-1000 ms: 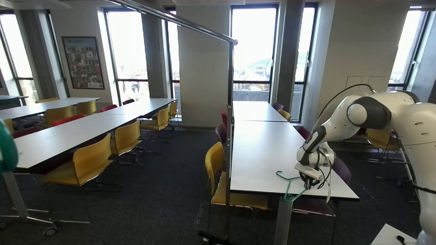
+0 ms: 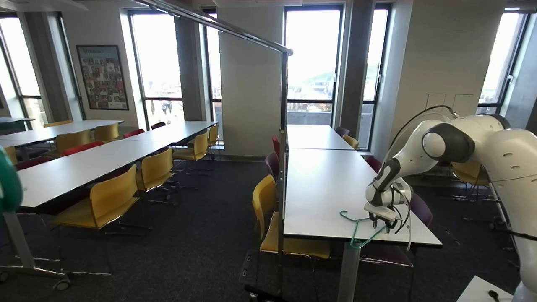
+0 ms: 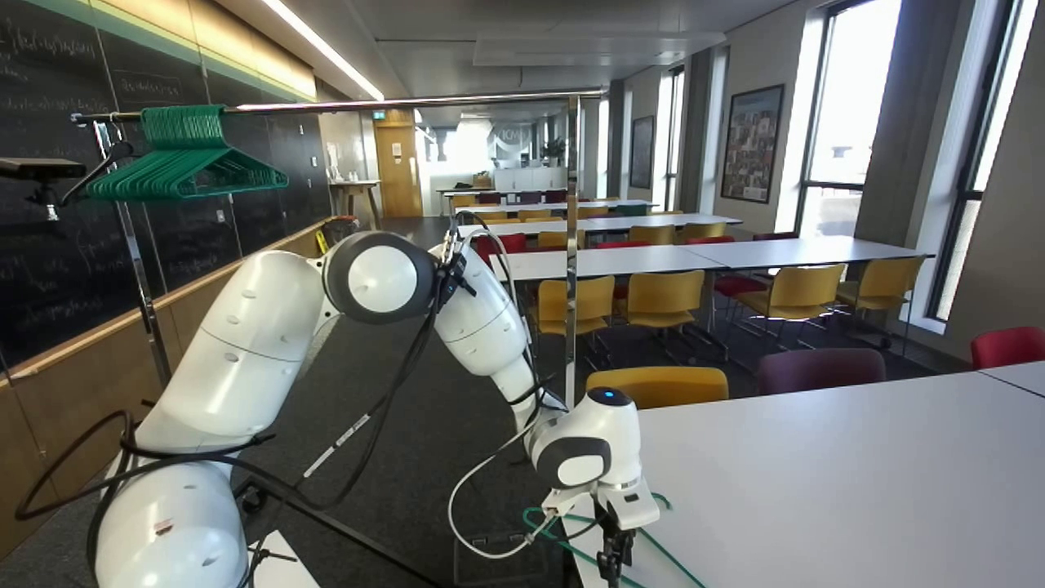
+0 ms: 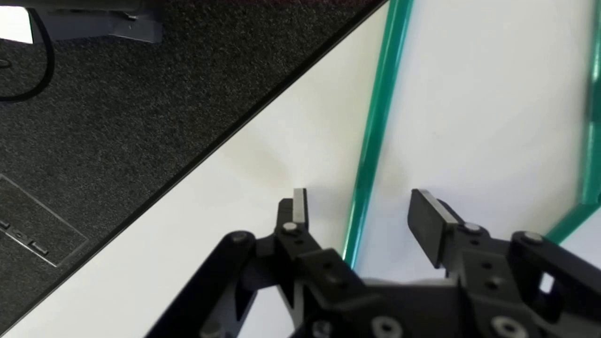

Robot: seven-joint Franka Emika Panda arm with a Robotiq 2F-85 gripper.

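Note:
A green hanger (image 2: pixel 371 238) lies on the near end of the white table (image 2: pixel 322 191), one corner reaching past the table's front edge. In the wrist view, one straight bar of the hanger (image 4: pixel 372 146) runs between the fingers of my gripper. White table surface shows on both sides of that bar, so neither finger is seen touching it. The fingers stand apart, low over the tabletop. Exterior view 2 has the gripper (image 3: pixel 613 560) pointing down at the table edge, its lower part and some of the hanger (image 3: pixel 676 559) cut off or hidden.
A metal rail (image 3: pixel 411 101) on upright posts carries a bunch of green hangers (image 3: pixel 186 157) at its left end. One post (image 2: pixel 283 151) stands beside the table. A yellow chair (image 2: pixel 265 206) is close to the table's left side. Most of the tabletop is clear.
The gripper's fingers have spread apart; a second ago they were close together at the hanger's bar. The arm has shifted only slightly, and the hanger looks to be in the same place.

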